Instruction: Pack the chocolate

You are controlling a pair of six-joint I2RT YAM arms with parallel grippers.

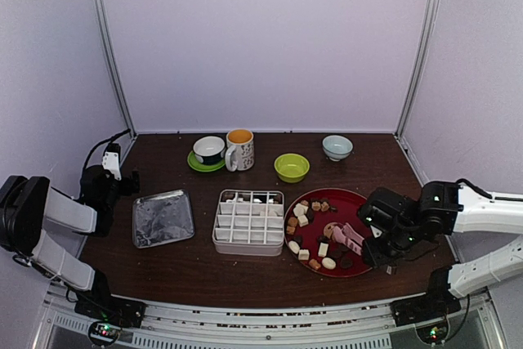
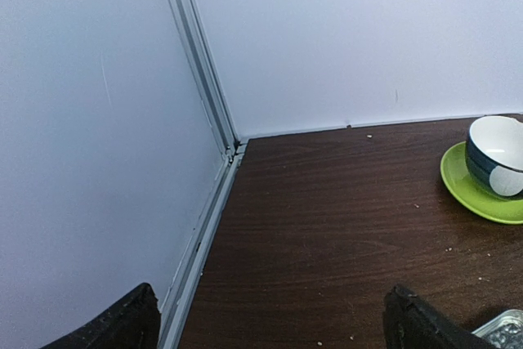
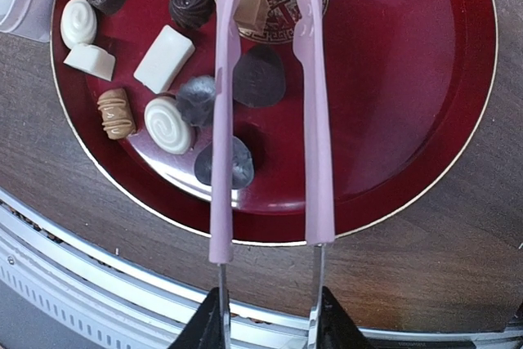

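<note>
A red round plate [image 1: 359,267] holds assorted chocolates: dark ones, white ovals [image 3: 169,124], white bars [image 3: 163,59] and caramel pieces [image 3: 116,114]. A compartment box [image 1: 248,243] sits left of the plate, some back cells holding pieces. My right gripper, with long pink tong-like fingers, is part open low over the plate; tan pieces [image 3: 251,11] and a dark heart [image 3: 260,79] show between and beneath its fingers, not clearly held. My left gripper stands open at the table's left side, nothing between its fingers.
A metal tray [image 1: 162,220] lies left of the box. A green saucer with a bowl [image 1: 209,146], a mug [image 1: 240,151], a lime bowl [image 1: 292,167] and a pale blue bowl [image 1: 337,146] line the back. The table's back left corner is clear.
</note>
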